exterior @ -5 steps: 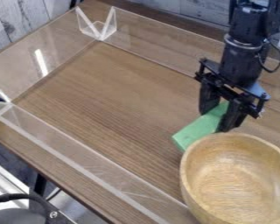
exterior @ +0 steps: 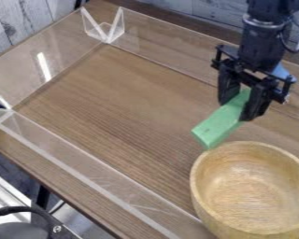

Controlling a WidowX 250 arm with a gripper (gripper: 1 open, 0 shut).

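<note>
The black robot arm with its gripper [exterior: 239, 93] hangs over the right side of the wooden table, shut on a green object [exterior: 220, 124] that slants down to the lower left. The object's lower end is above the table, behind a large beige bowl [exterior: 257, 213] in the lower right corner. Its upper part is hidden by the gripper.
Clear plastic walls run along the back and lower left edges of the table [exterior: 115, 112]. A clear plastic bracket [exterior: 105, 28] stands at the back left. The middle and left of the tabletop are clear. Dark equipment [exterior: 21, 227] sits at the bottom left corner.
The gripper and green object have moved upward in the view, away from the bowl, showing more of the green object.
</note>
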